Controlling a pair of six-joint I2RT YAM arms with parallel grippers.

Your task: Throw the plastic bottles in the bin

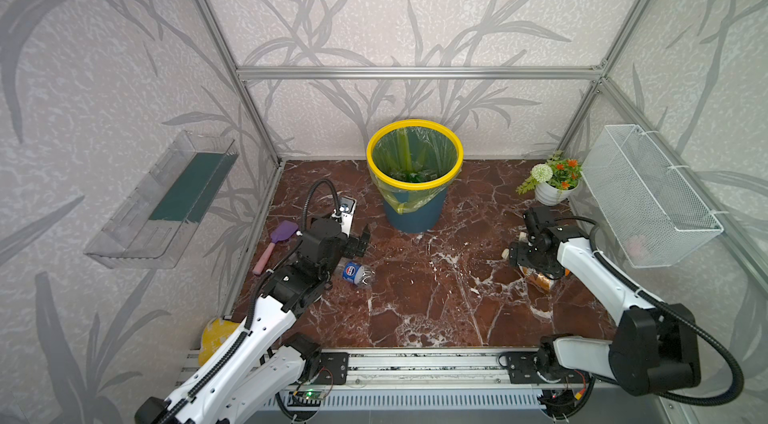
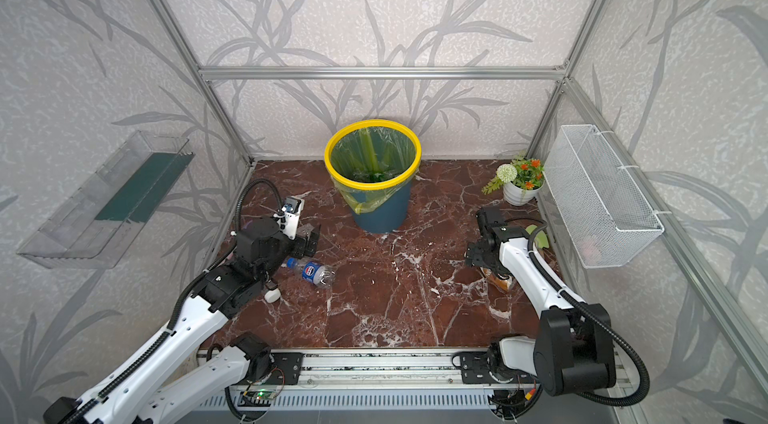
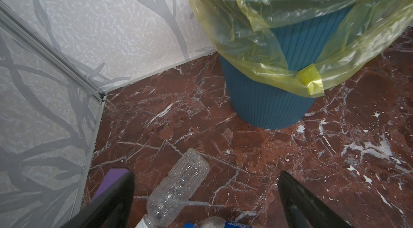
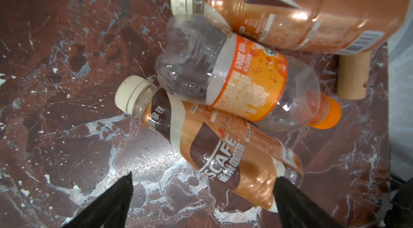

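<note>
The bin (image 1: pixel 413 212) is blue with a yellow rim and a clear yellowish liner. My left gripper is open over the table left of it, empty. Below lie a clear bottle with a white cap (image 3: pixel 178 189) and a blue-labelled bottle (image 1: pixel 352 273). Another white cap (image 2: pixel 273 295) shows from under the left arm, its bottle hidden. My right gripper is open above bottles at the right: a brown-labelled one (image 4: pixel 228 150), a clear one with orange label and cap (image 4: pixel 258 81), and another brown one (image 4: pixel 309 8). Nothing is between its fingers.
A purple spatula (image 1: pixel 277 243) lies at the left edge. A potted plant (image 1: pixel 552 184) stands at the back right. A green utensil with a tan wooden handle (image 4: pixel 353 75) lies by the right bottles. Wire baskets (image 1: pixel 652 192) hang on both side walls. The table centre is clear.
</note>
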